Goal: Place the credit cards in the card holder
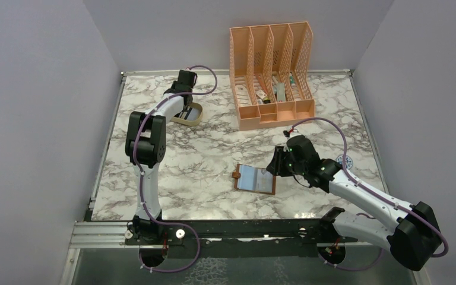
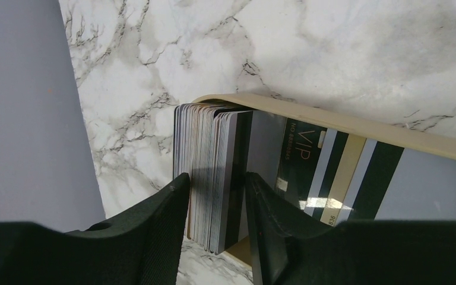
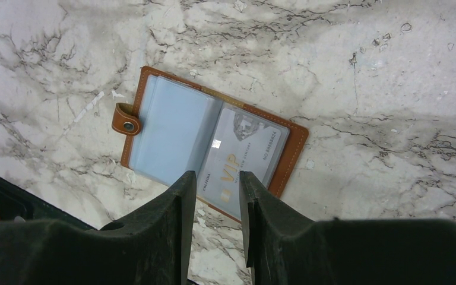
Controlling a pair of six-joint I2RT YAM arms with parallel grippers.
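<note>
A beige tray (image 1: 193,120) at the back left holds cards, some lying flat (image 2: 427,184) and a thick upright stack (image 2: 205,154) at one end. My left gripper is at that stack, part open, a finger on either side of some of the cards; whether it grips them is unclear. The brown card holder (image 3: 291,154) lies open at front centre, a silver VIP card (image 3: 243,148) showing in its right sleeve and a pale blue sleeve on the left. My right gripper hangs above it, open, nothing between its fingers.
A pink multi-slot organiser (image 1: 276,122) with assorted items stands at the back centre-right. The marble table (image 1: 214,145) is clear between the tray and the card holder. Grey walls border the sides and back.
</note>
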